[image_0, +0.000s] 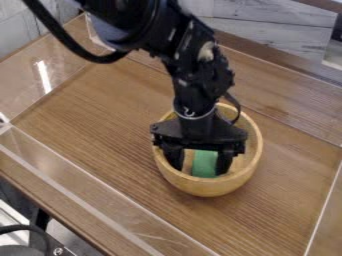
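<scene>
A cream bowl (201, 186) stands on the wooden table toward the front right. My black gripper (201, 145) reaches down into it from above, its two fingers apart on either side of a green block (205, 164) inside the bowl. The fingertips are dark and partly hidden; whether they touch the block cannot be seen.
Bare table (80, 160) lies to the left and in front of the bowl. A pale wall or board (281, 30) runs along the back. A dark cable (27, 232) is at the lower left corner.
</scene>
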